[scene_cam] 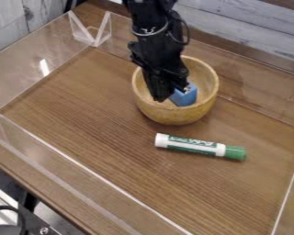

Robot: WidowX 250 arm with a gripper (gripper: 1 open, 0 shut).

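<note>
My black gripper (161,83) reaches down into a tan bowl (175,111) at the upper middle, its fingers at the bowl's left-centre, close beside a blue object (186,95) that lies inside on the right. Whether the gripper is open or shut, and whether anything is between the fingers, is hard to tell. A white and green marker-like tube (200,148) lies on the wooden table below the bowl.
The wooden table (88,156) is clear at the left and bottom. A pale wall runs along the back and left, and a black cable curls at the lower left corner.
</note>
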